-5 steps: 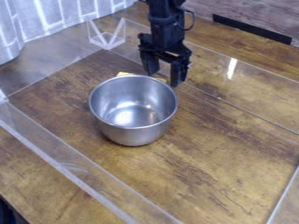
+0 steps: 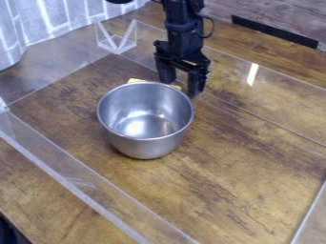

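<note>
A large steel bowl (image 2: pixel 144 122) sits on the wooden table in the middle of the view. Just behind its rim is a small yellow object (image 2: pixel 135 81), mostly hidden. My black gripper (image 2: pixel 180 78) hangs over the back right edge of the bowl, close to the yellow object. Its two fingers are open, with a clear gap between them.
Bare wooden table (image 2: pixel 249 162) is free to the right and front. A white wire-like frame (image 2: pixel 116 38) stands at the back left. Clear transparent edges run along the sides, with a pale curtain at the upper left.
My gripper has shifted very slightly near the back of the bowl. The bowl and yellow object look unchanged.
</note>
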